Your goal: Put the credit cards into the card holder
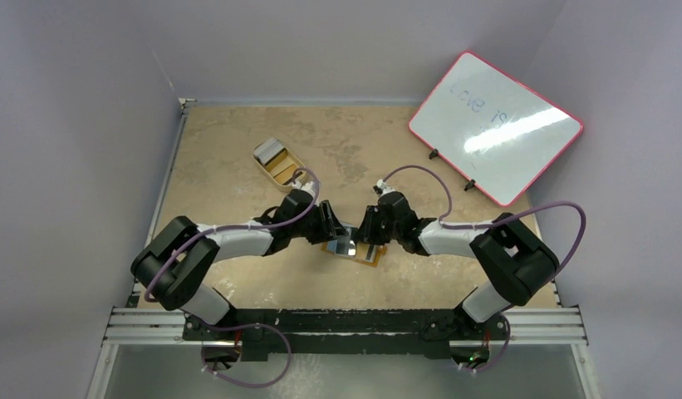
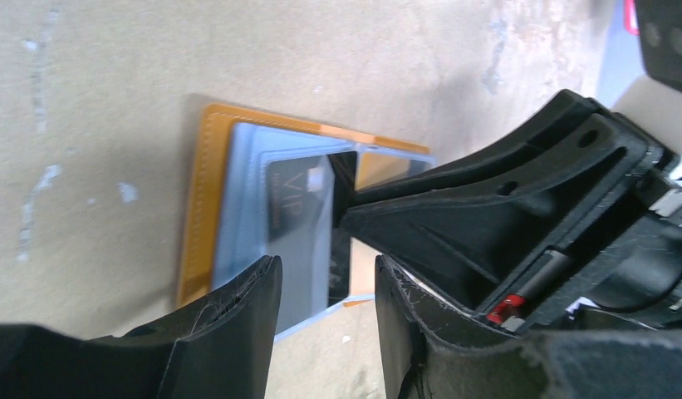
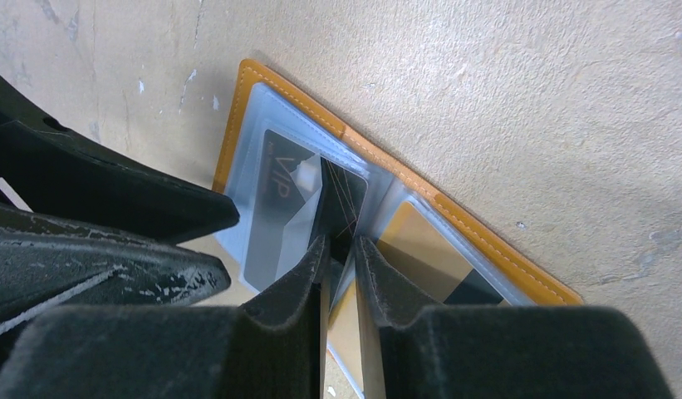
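Observation:
The card holder [image 1: 329, 248], tan-edged with clear bluish pockets, lies unfolded on the table between both grippers. In its left pocket rests a dark card marked VIP [image 2: 291, 199], beside a black strip [image 3: 337, 199]. A tan card [image 3: 420, 258] shows in the other pocket. My left gripper is part open over the left pocket, nothing seen between its fingers. My right gripper is closed down to a narrow gap at the pocket's inner edge; its fingertips hide what is pinched, apparently the clear plastic edge.
An open box [image 1: 289, 183] holding tan and grey cards stands at the back left. At the back right leans a whiteboard [image 1: 495, 125] with a red frame. The table [image 1: 354, 141] is bare behind and in front of the holder.

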